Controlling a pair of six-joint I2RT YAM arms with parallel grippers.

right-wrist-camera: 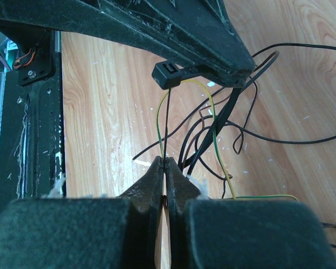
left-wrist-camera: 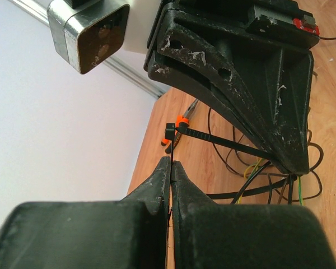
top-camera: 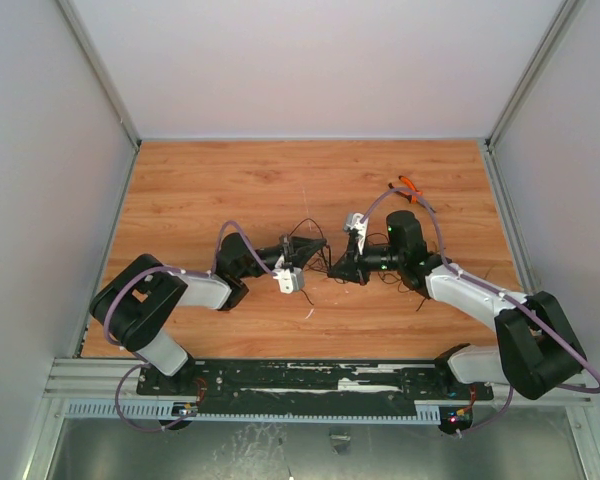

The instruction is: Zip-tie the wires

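Note:
Thin and black, the zip tie stretches between my two grippers, its square head (left-wrist-camera: pixel 169 131) just off the fingertips of my left gripper. That gripper is shut on the strap beside the head. From the head, a strap (left-wrist-camera: pixel 224 140) runs to my right gripper, also shut, with the strap's thin edge entering its fingertips. In the right wrist view the head (right-wrist-camera: pixel 166 75) sits by the left gripper's tip. Dark wires (right-wrist-camera: pixel 215 126) with a yellow-green one (right-wrist-camera: pixel 214 112) hang close to the tie. Whether its loop encloses them is hidden behind the fingers.
Orange-handled pliers (top-camera: pixel 408 188) lie at the back right of the wooden table. Loose wire ends spread under both grippers. Clear table lies at the back and front, while the two grippers stand very close together in the middle.

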